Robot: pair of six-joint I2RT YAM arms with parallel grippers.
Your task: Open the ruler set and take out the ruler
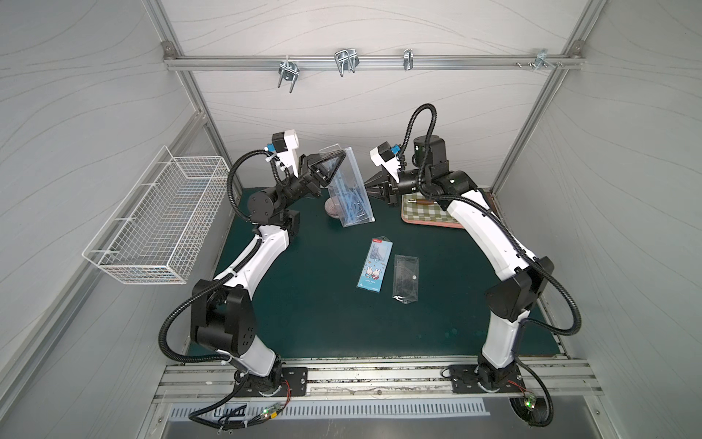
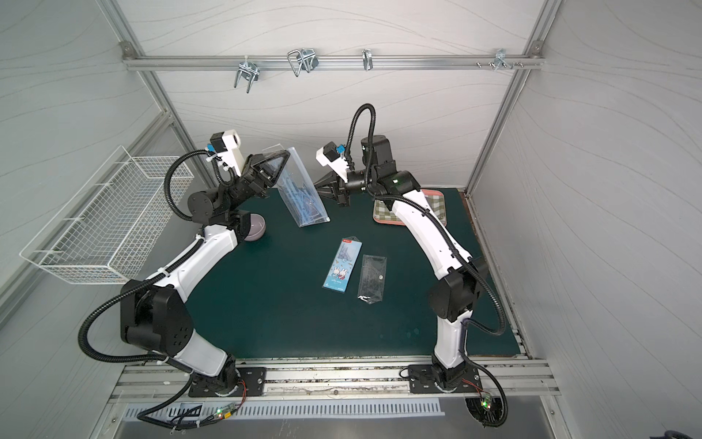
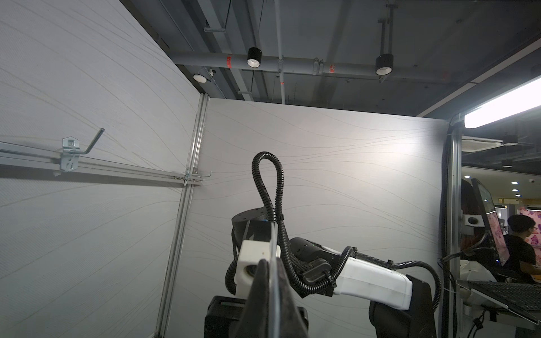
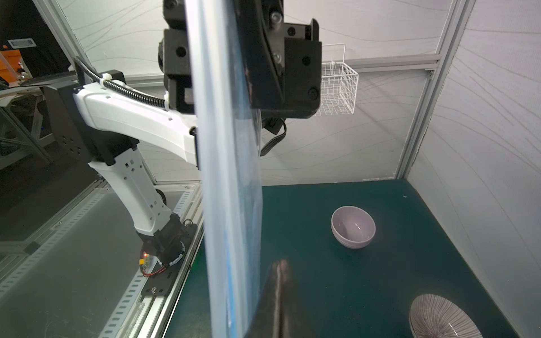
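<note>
A clear plastic pouch (image 1: pixel 348 191) with blue rulers inside hangs tilted in the air, its top corner in my left gripper (image 1: pixel 340 158), which is shut on it. The left wrist view shows the pouch edge-on as a thin strip (image 3: pixel 274 281) pinched between the fingers. My right gripper is shut, its fingertips meeting with nothing between them. In the right wrist view the pouch's pale, blurred side (image 4: pixel 225 169) runs just left of those fingertips, outside them. Whether fingers and pouch touch I cannot tell.
On the green table lie a blue card pack (image 1: pixel 375 265) and a flat clear sleeve (image 1: pixel 406 278). A bowl (image 4: pixel 353 226) and a patterned dish (image 4: pixel 442 316) stand farther back. A checkered tray (image 2: pixel 433 204) sits behind the right arm. The front of the table is open.
</note>
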